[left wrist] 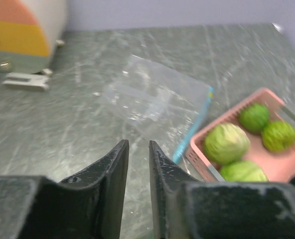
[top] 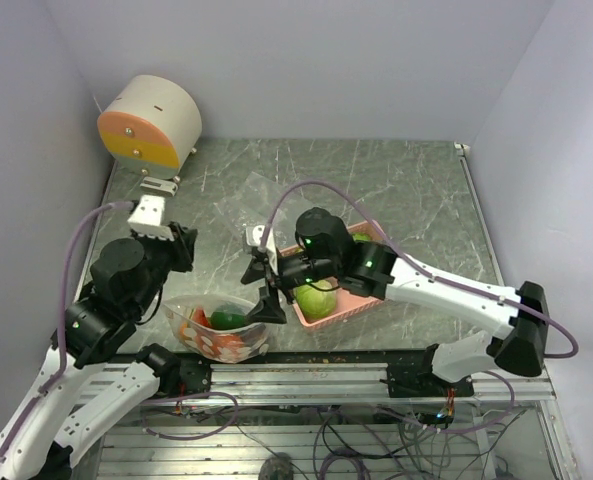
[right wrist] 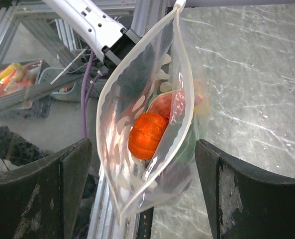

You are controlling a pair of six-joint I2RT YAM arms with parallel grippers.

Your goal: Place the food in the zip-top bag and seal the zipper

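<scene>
A clear zip top bag (top: 221, 343) with a printed pattern stands with its mouth open near the table's front edge. Inside it lie an orange-red food item (right wrist: 147, 136) and a green one (top: 228, 320). My right gripper is open at the bag's right side, the bag's white rim (right wrist: 189, 82) between its spread fingers in that wrist view but not gripped. Above and left of the bag, my left gripper is part open, with nothing between its fingertips.
A pink basket (top: 344, 306) with green cabbages and other round green food (left wrist: 227, 143) stands right of the bag, partly under the right arm. A flat clear bag (left wrist: 152, 94) lies mid-table. A drum-shaped cabinet (top: 151, 122) occupies the back left.
</scene>
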